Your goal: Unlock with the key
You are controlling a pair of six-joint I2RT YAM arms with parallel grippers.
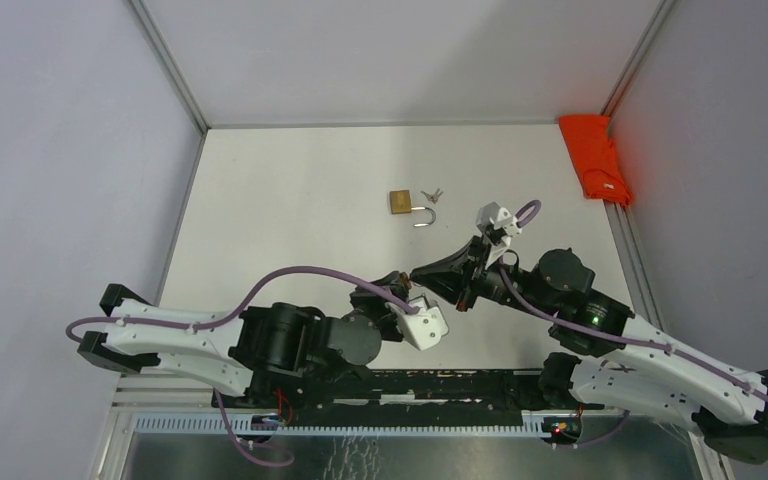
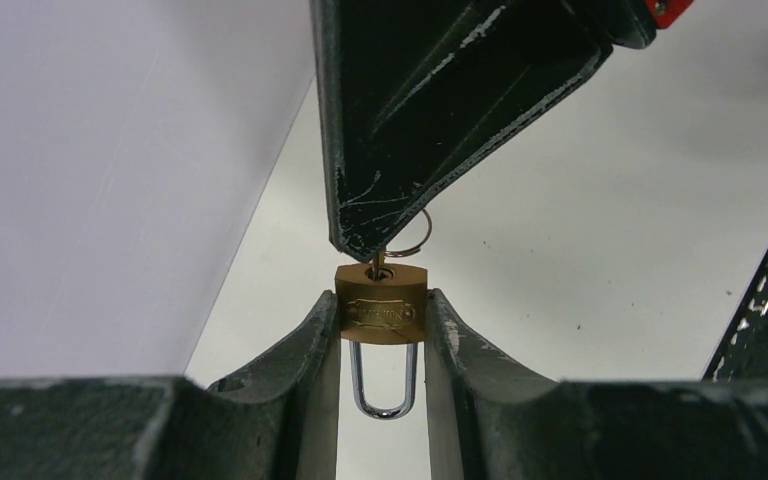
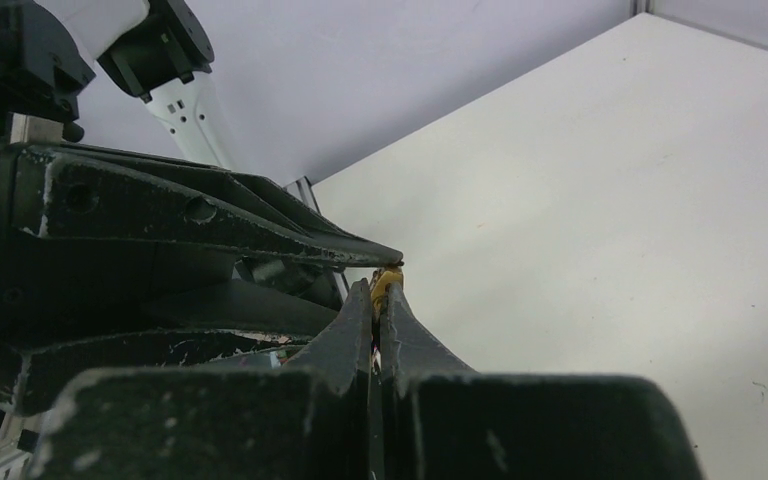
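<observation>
A brass padlock [image 2: 380, 310] is held by my left gripper, keyhole up and shackle hanging down. In the left wrist view a brass key [image 2: 378, 258] with a ring stands in the keyhole, right under the tips of my right gripper, which is shut. Whether the key is between those fingertips is hard to tell, as they cover it. From the top view both grippers meet below the middle of the table.
An open padlock [image 1: 400, 201] and loose keys [image 1: 433, 194] lie behind the grippers on the white table [image 1: 290, 180]. An orange cloth [image 1: 592, 160] lies at the back right corner. The table's left half is clear.
</observation>
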